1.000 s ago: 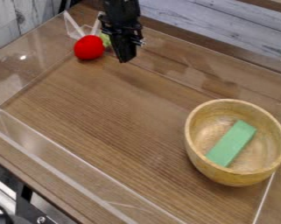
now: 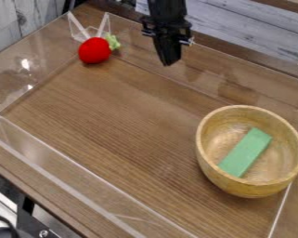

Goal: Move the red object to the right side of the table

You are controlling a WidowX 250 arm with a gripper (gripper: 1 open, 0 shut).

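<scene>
A round red object point(image 2: 94, 51) rests on the wooden table near its far left corner. My black gripper point(image 2: 169, 54) is at the back of the table, to the right of the red object and clearly apart from it. The fingers point down toward the tabletop, and no object shows at them. They are too small and dark to tell whether they are open or shut.
A green thing point(image 2: 112, 42) and a clear, wiry item point(image 2: 84, 28) lie right by the red object. A wooden bowl point(image 2: 213, 130) holding a green block point(image 2: 245, 152) stands at the right. Bare table point(image 2: 114, 116) fills the middle and front.
My gripper has shifted to the right, away from the red object, since about a second ago. The red object, the bowl and the green block stay where they were.
</scene>
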